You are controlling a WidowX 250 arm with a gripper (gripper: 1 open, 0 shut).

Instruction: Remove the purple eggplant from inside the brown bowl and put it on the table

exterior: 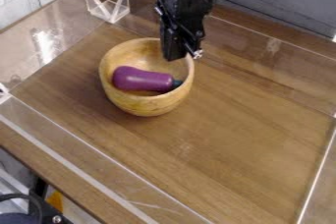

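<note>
The purple eggplant point(140, 79) lies inside the brown bowl point(147, 107), its thick end to the left and its green stem end by the bowl's right wall. My dark gripper point(180, 51) hangs from the back over the bowl's far right rim. It is apart from the eggplant in the picture, nearest to the stem side. How far its fingers stand from each other is too dark and small to make out.
A clear wire-like holder point(108, 5) stands at the back left. The wooden table point(243, 120) is bare to the right and in front of the bowl. A low edge bounds the table at the back.
</note>
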